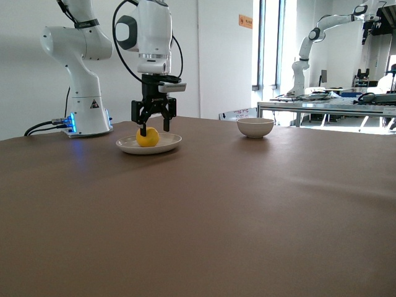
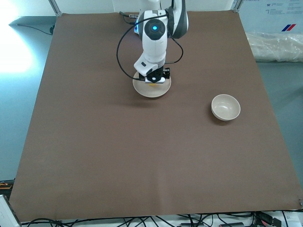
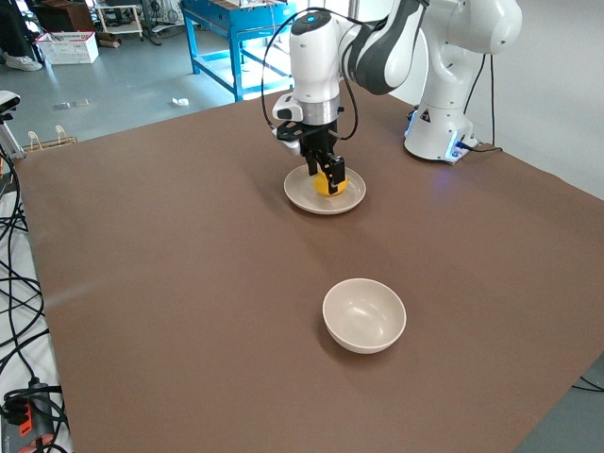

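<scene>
A yellow round fruit [image 1: 148,138] sits on a pale plate [image 1: 127,145], also seen in the left view as a plate [image 2: 152,92] under my arm. My gripper [image 1: 154,129] is low over the plate with its black fingers at the fruit, apparently open; whether they touch it I cannot tell. In the right view the fruit [image 3: 321,184] is partly hidden by the fingers. An empty pale bowl [image 2: 225,107] stands apart on the brown table, to the right in the left view and nearer the camera in the right view [image 3: 364,315].
The brown tabletop [image 2: 142,156] is clear apart from plate, bowl and robot. Cables [image 2: 52,222] run beyond one edge. A second arm [image 1: 300,68] stands on another bench in the background.
</scene>
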